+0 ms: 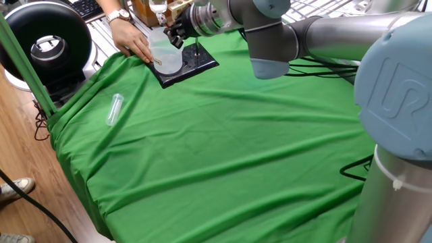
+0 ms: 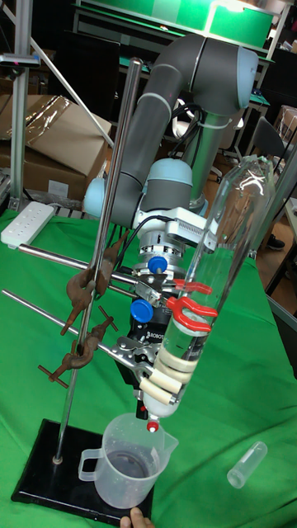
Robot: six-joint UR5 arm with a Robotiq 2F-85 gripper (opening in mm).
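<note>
In exterior view 1, my gripper [image 1: 177,36] is at the top, close beside the plastic beaker [image 1: 167,52]; its small dark fingers do not show clearly whether they are open or shut. A tall glass vessel [image 2: 204,286] leans in clamps [image 2: 193,304] with blue knobs, one with red jaws, on a metal stand [image 2: 102,202] in exterior view 3. Its white lower end with a red tip [image 2: 153,426] points down over the beaker, which sits on the stand's black base [image 2: 53,471]. My gripper is mostly hidden there, behind the clamps and vessel.
A person's hand [image 1: 132,42] reaches to the beaker's side. One clear tube [image 1: 115,109] lies alone on the green cloth [image 1: 223,148], whose middle and front are otherwise free. A white power strip [image 2: 28,224] lies behind the stand.
</note>
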